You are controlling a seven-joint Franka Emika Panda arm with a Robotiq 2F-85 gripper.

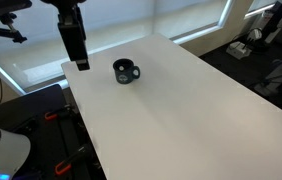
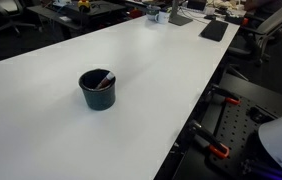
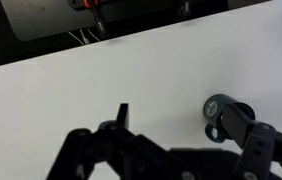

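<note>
A dark mug [image 1: 126, 71] stands upright on the white table, its handle pointing right in the first exterior view. In the second exterior view, something white and reddish [image 2: 107, 81] shows inside the mug [image 2: 98, 96]; what it is cannot be told. My gripper [image 1: 80, 67] hangs above the table's edge, to the left of the mug and apart from it in the first exterior view. From the wrist, the gripper appears open, its fingers wide apart over bare table. The mug [image 3: 215, 106] is partly hidden behind the right finger [image 3: 237, 122].
Most of the white table [image 1: 186, 115] is bare. Beyond its far end in the second exterior view are small containers [image 2: 157, 14] and a black flat object [image 2: 213, 30]. A dark frame with red-marked clamps [image 2: 219, 150] borders the robot's side.
</note>
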